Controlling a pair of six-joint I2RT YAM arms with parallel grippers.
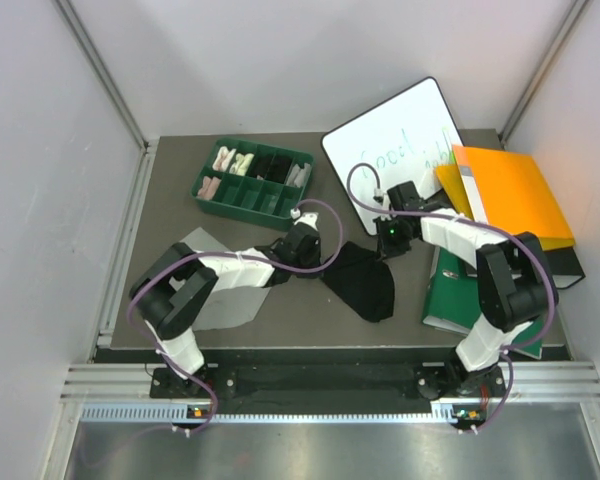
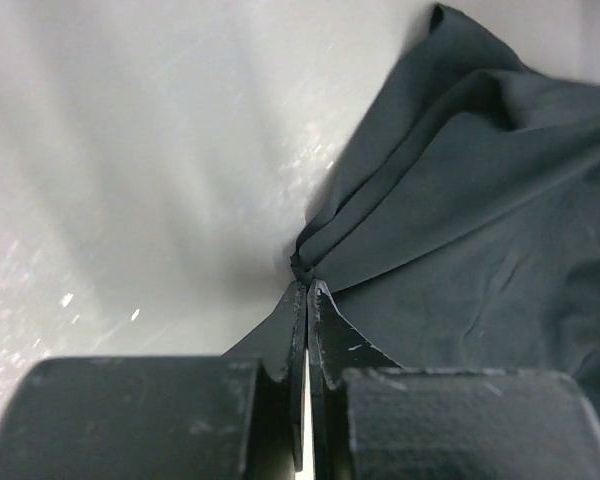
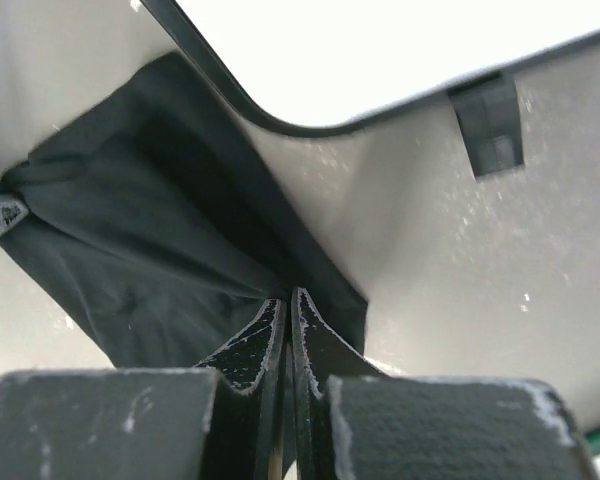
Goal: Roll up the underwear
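The black underwear (image 1: 363,287) lies on the table, folded along its upper edge, a dark spread with creases in both wrist views (image 2: 480,230) (image 3: 140,260). My left gripper is shut at the cloth's left corner, its tips pinching the folded edge. My right gripper is shut on the cloth at the other end of the fold, near the whiteboard's lower corner. Both grippers sit at opposite ends of the upper part of the garment in the top view.
A whiteboard (image 1: 380,130) lies behind, green and orange binders (image 1: 515,195) stack at the right, a green divided box (image 1: 230,205) with rolled items stands back left, and a grey sheet (image 1: 225,315) lies left. Bare table is free in front of the underwear.
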